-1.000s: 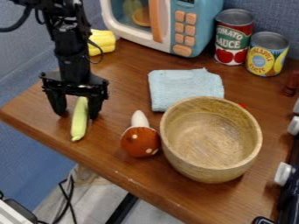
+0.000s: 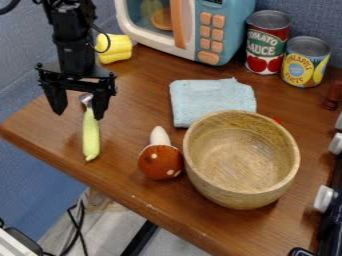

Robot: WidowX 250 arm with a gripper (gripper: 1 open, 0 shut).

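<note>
My black gripper (image 2: 79,103) is at the left side of the wooden table, its fingers open just above a pale green-yellow elongated vegetable (image 2: 91,138), which lies on the table with a grey tip at its upper end. To the right of it lie a toy mushroom (image 2: 160,160) with a red-brown cap and white stem, and a wooden bowl (image 2: 241,160).
A light blue cloth (image 2: 210,98) lies mid-table. A toy microwave (image 2: 187,30), a yellow object (image 2: 115,48) and two cans (image 2: 267,45) stand at the back. Dark items with white caps line the right edge. The left front corner is fairly clear.
My gripper has risen from around the vegetable, uncovering more of its upper end. The vegetable stays on the table.
</note>
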